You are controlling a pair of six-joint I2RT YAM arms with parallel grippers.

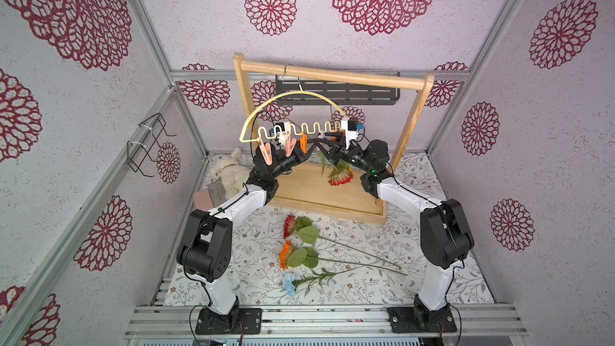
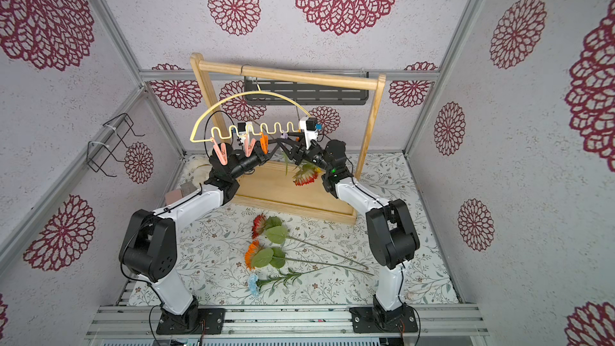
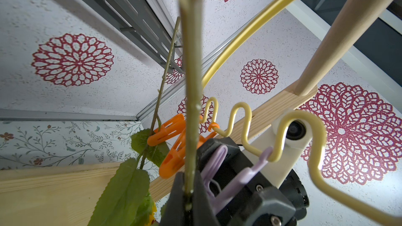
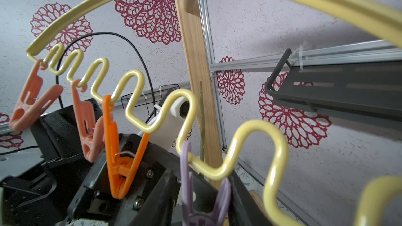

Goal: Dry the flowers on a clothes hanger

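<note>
A yellow clothes hanger (image 1: 287,94) hangs from the wooden rack, with clothespins along its wavy lower bar. My left gripper is shut on a thin flower stem (image 3: 192,79), which rises upright in front of the left wrist camera. Its bloom cannot be made out. On either side of a lilac clothespin (image 4: 205,200) stand the fingers of my right gripper, a gap between them; whether they press on its handles is unclear. An orange clothespin (image 3: 167,129) is at another flower's stem (image 3: 161,92), with green leaves (image 3: 121,192) below. A red bloom (image 1: 340,177) hangs over the rack's base.
Two pink clothespins (image 1: 266,153) and an orange one hang near my left arm. On the table lie a red flower (image 1: 289,225), an orange flower (image 1: 285,254) and a blue flower (image 1: 289,284). The wooden rack (image 1: 333,75) frames both grippers closely. A plush toy (image 1: 228,171) sits at left.
</note>
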